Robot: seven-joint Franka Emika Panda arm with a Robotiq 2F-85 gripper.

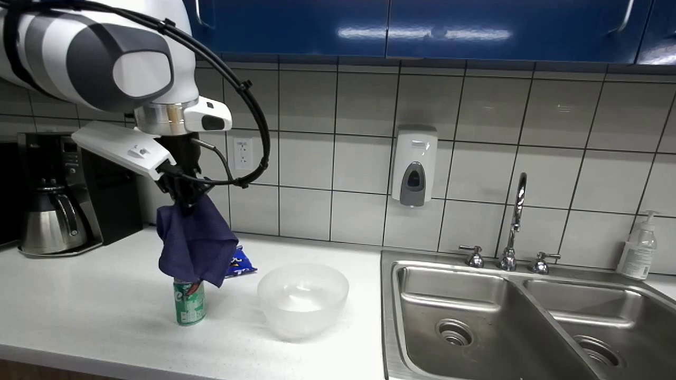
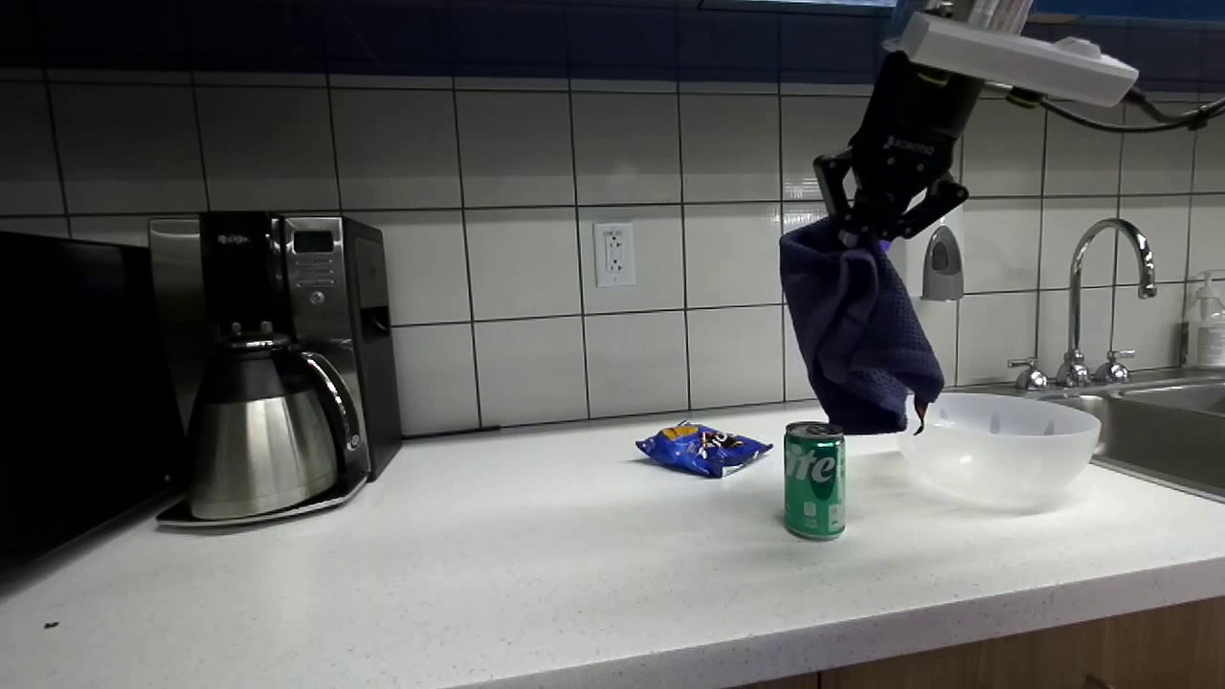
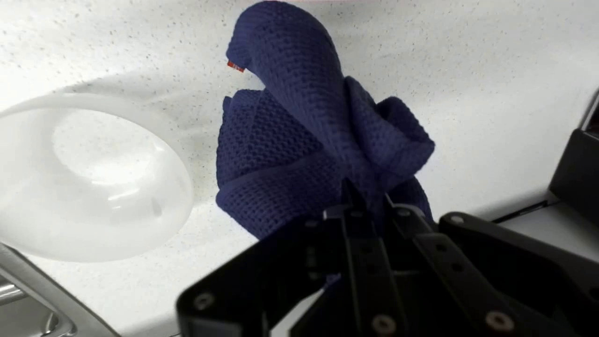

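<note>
A dark blue waffle-weave cloth [image 2: 856, 327] hangs in loose folds above the counter, pinched at its top by my gripper [image 2: 867, 235]. In the wrist view the cloth [image 3: 297, 140] spreads out beneath the gripper, whose fingers are closed on it. A green soda can [image 2: 814, 482] stands upright on the counter; in exterior view 1 the cloth's lower edge covers the top of the can [image 1: 189, 307]. To the right of the can is a translucent white bowl [image 1: 302, 304], and I see nothing in it. The cloth is clear of the bowl in the wrist view.
A blue chip bag [image 2: 702, 448] lies behind the can. At the left stands a coffee maker [image 2: 276, 356] with a steel carafe. The double sink [image 1: 456, 329] and its faucet [image 1: 516, 221] are on the right. The counter's left front is bare.
</note>
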